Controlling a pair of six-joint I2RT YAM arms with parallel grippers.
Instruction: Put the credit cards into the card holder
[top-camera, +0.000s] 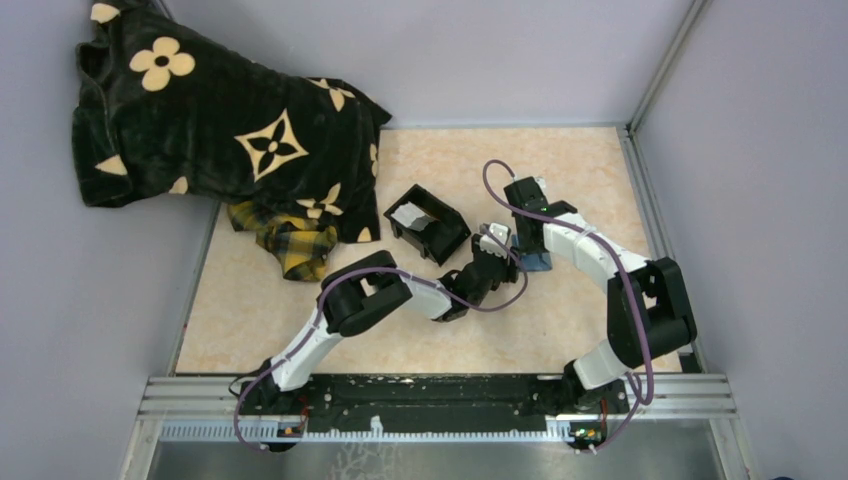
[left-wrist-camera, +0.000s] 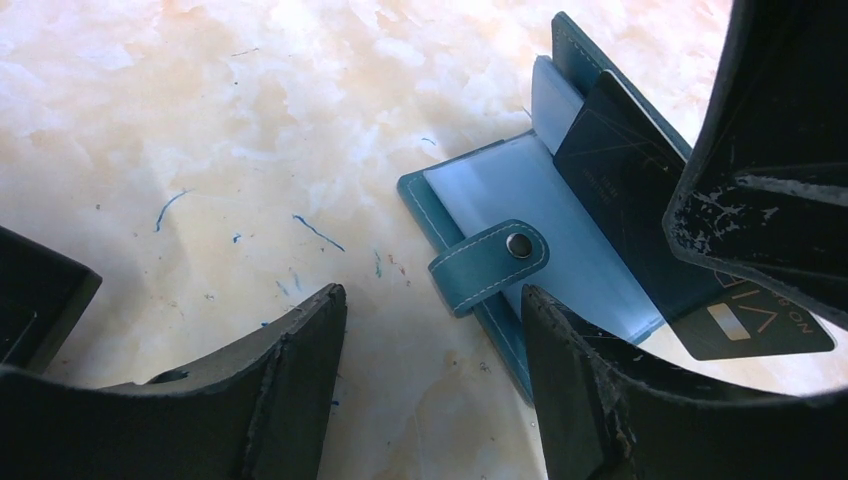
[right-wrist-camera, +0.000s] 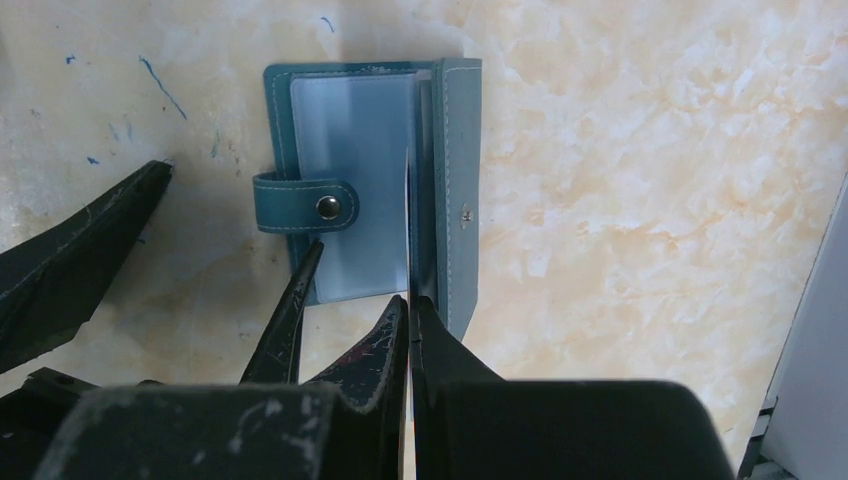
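Observation:
The teal card holder (top-camera: 532, 262) lies open on the table, its strap with snap (right-wrist-camera: 306, 205) across a clear sleeve. My right gripper is shut over the holder, a thin dark card between its fingers, seen edge-on in the right wrist view and standing at the holder's open flap. My left gripper is part open beside the holder's strap side, low over the table, with nothing between its fingers.
A black box (top-camera: 444, 240) with cards inside stands left of the holder. A dark patterned blanket (top-camera: 230, 130) and yellow plaid cloth (top-camera: 295, 250) fill the back left. The table right of the holder is clear.

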